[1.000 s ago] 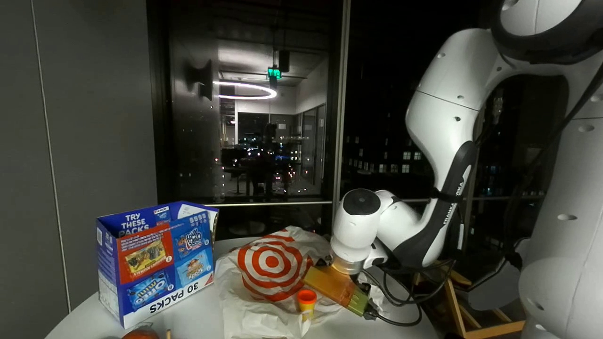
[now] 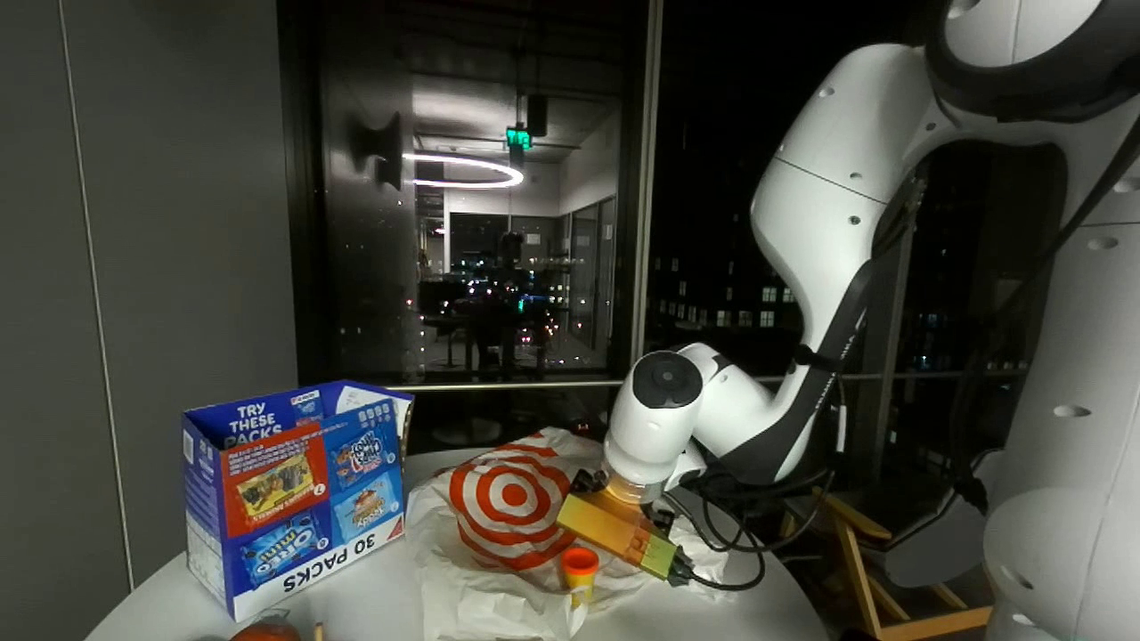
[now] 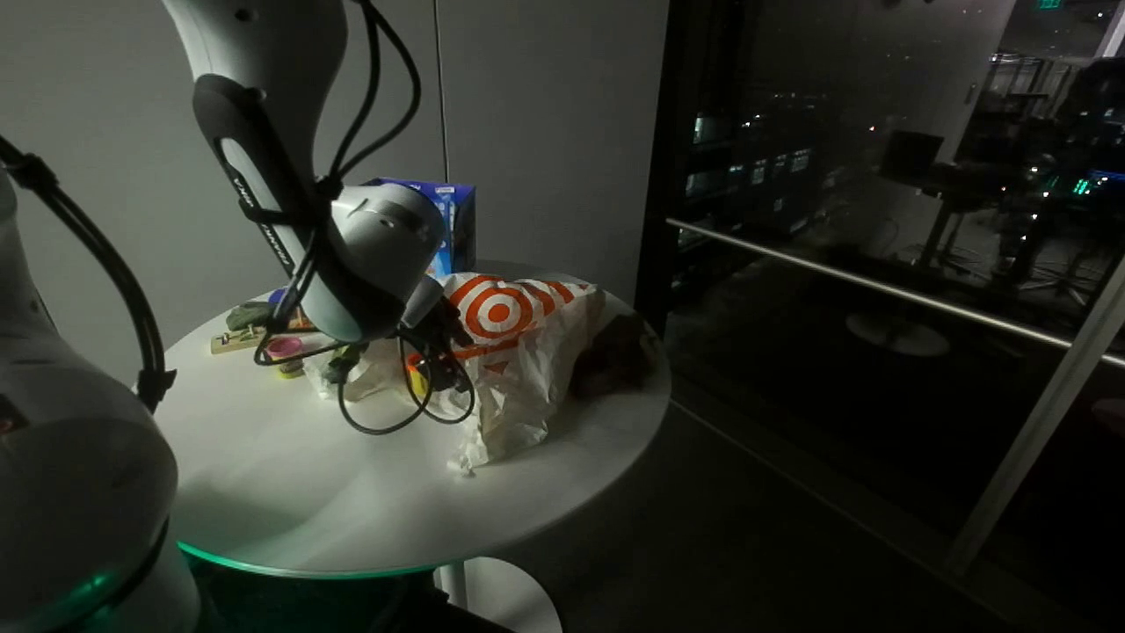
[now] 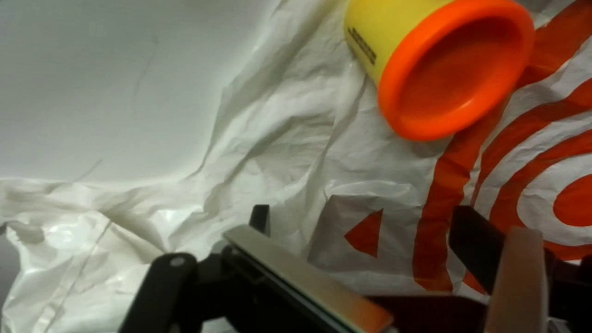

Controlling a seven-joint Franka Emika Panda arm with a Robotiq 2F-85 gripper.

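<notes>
A yellow tub with an orange lid (image 4: 455, 72) stands on the white plastic bag (image 4: 299, 138) with its red target print, at the top right of the wrist view. In exterior view 1 the same tub (image 2: 579, 571) is just in front of the bag's target print. My gripper is open over the bag, its fingers wide apart and no object held between them. The tub lies outside the fingers. From exterior view 1 the fingers are hidden behind the orange-yellow casing on the wrist.
A blue snack box (image 2: 294, 491) stands at the left of the round table. In exterior view 2 a pink-lidded tub (image 3: 284, 348) and other small items sit near the far left edge. The near part of the white table (image 3: 348, 485) is bare. Loose cables (image 2: 737, 555) hang by the wrist.
The arm and gripper have shifted a little to the left in exterior view 1, closer to the bag's target print. The tub, bag and snack box have stayed put.
</notes>
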